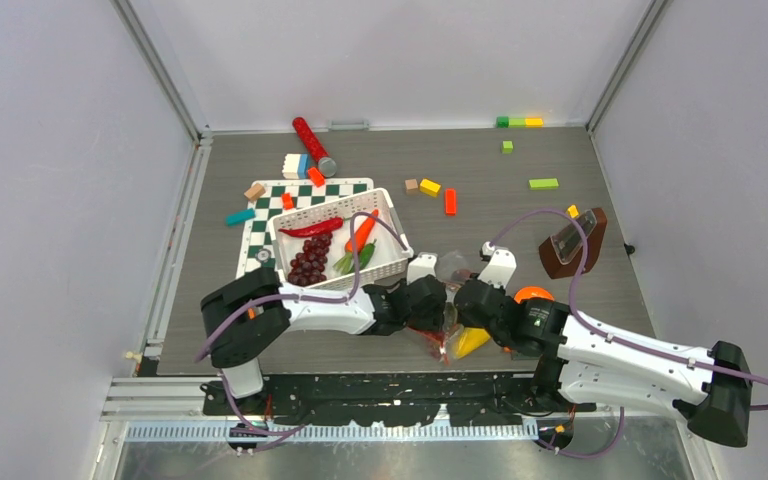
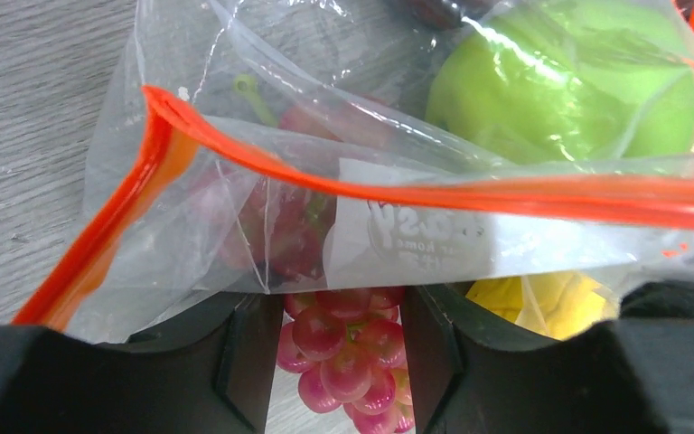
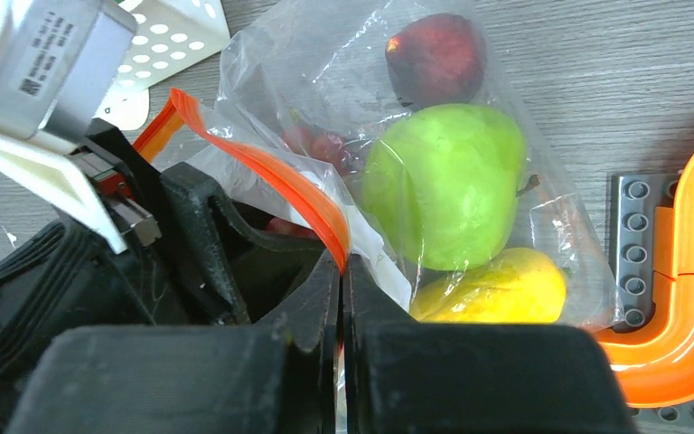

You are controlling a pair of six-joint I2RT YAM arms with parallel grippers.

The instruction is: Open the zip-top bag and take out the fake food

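The clear zip bag [image 3: 542,217] lies on the table with its orange-edged mouth parted. Inside it are a green apple [image 3: 447,181], a yellow fruit [image 3: 501,285] and a dark red fruit [image 3: 436,56]; more red fruit shows blurred through the plastic. My right gripper is shut on the bag's orange rim [image 3: 276,172]. In the left wrist view, a bunch of pink-red grapes [image 2: 348,366] sits between the fingers of my left gripper, which is shut on it at the bag's opening. Both arms largely cover the bag from above.
A white basket [image 1: 395,265] holding grapes, a carrot and peppers stands left of the bag. To its right lies an orange curved track piece [image 3: 687,344] on a grey brick plate. Loose blocks are scattered behind, with bare table between.
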